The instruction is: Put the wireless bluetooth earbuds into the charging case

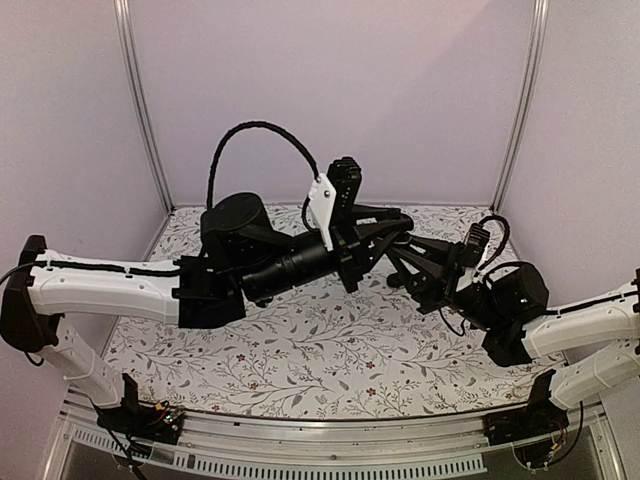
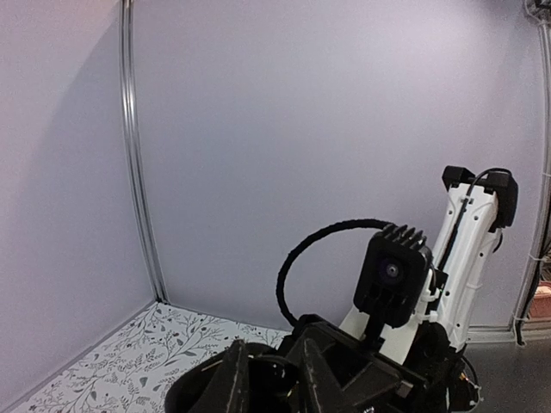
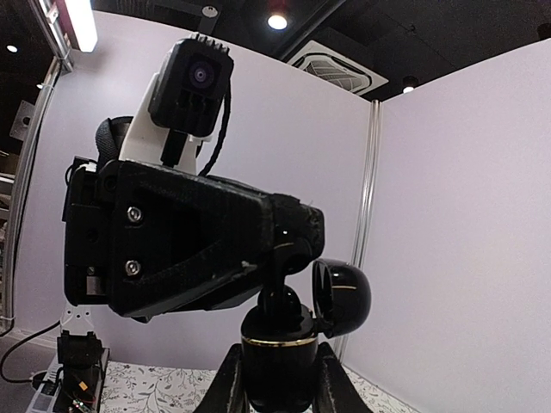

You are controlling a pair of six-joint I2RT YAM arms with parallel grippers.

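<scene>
My right gripper is shut on the black charging case point(image 3: 280, 353), which has a gold line round its rim. The case stands upright, its rounded lid point(image 3: 344, 297) swung open to the right. From above left, my left gripper reaches over the case, shut on a small black earbud point(image 3: 277, 301). The earbud is at the case's opening; how deep it sits cannot be told. In the left wrist view, dark fingers point(image 2: 228, 379) stand in front of the case, hiding most of the earbud. Both grippers meet in mid-air in the top view.
A small dark object point(image 1: 394, 281) shows below the meeting grippers; what it is stays unclear. The flower-patterned table point(image 1: 300, 365) is otherwise bare in front, with pale walls point(image 1: 330, 100) behind and at both sides.
</scene>
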